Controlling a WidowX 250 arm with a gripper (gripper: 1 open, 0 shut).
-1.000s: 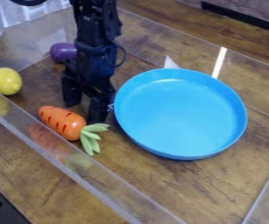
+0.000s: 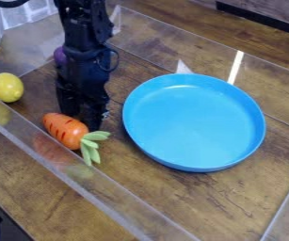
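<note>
The black robot gripper [image 2: 81, 111] reaches down just behind an orange toy carrot [image 2: 66, 129] with green leaves, which lies at the lower left. The fingertips are low and dark, and I cannot tell how far apart they stand or whether they touch the carrot. A blue plate [image 2: 193, 120] sits to the right. A yellow egg-shaped object [image 2: 8, 87] lies at the left, and a purple object [image 2: 60, 56] is partly hidden behind the arm.
Clear plastic walls run round the wooden work surface [image 2: 210, 202]. Bare wood shows in front of the plate and behind it.
The arm and gripper have shifted slightly to the left, covering more of the purple object and leaving a little space beside the plate. The carrot has shifted slightly, its leafy end to the left; the other objects lie as before.
</note>
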